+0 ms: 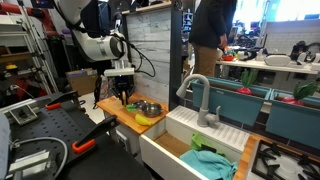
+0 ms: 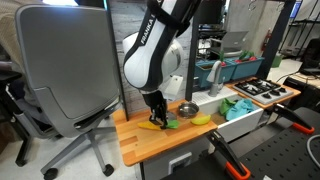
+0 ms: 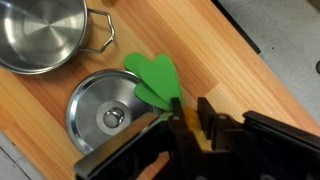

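Low over the wooden counter [image 2: 133, 150], my gripper points down beside a flat green object [image 3: 157, 80] with rounded lobes. In the wrist view an orange-yellow piece [image 3: 192, 118] shows right at the dark fingertips, and the green object reaches to them as well. Whether the fingers are clasped on either one is hidden. Exterior view 2 shows an orange object [image 2: 150, 126] lying on the wood next to the gripper.
A steel pot [image 3: 42, 32] and a round metal lid or pan [image 3: 103, 112] stand close by. A yellow banana-like object [image 1: 143, 118] lies near the sink [image 1: 180, 145], which holds a teal cloth [image 1: 208, 163]. Bare wood extends toward the counter's front.
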